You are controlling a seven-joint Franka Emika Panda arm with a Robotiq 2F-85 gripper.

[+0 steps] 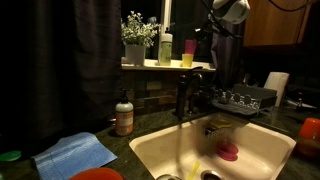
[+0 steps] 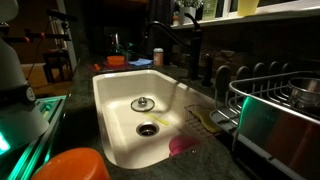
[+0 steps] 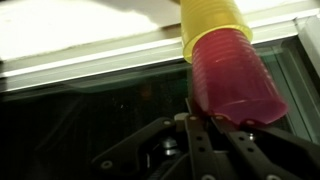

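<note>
A pink cup (image 1: 191, 46) is held up at the window, with my gripper shut on it. Just under it, in exterior view 1, a yellow cup (image 1: 187, 60) stands on the white window sill (image 1: 150, 67). From the wrist, the ribbed pink cup (image 3: 230, 75) lines up with the yellow cup (image 3: 208, 18), and their ends meet or overlap. Whether one sits inside the other I cannot tell. The gripper's fingers are in plain view below the pink cup and dark in shadow.
Left along the sill are a green bottle (image 1: 166, 49) and a potted plant (image 1: 140, 38). Below lie the faucet (image 1: 181, 95) and a white sink (image 2: 120, 120) holding a lid (image 2: 142, 104) and a pink item (image 2: 183, 145). A dish rack (image 2: 270, 95) stands beside it.
</note>
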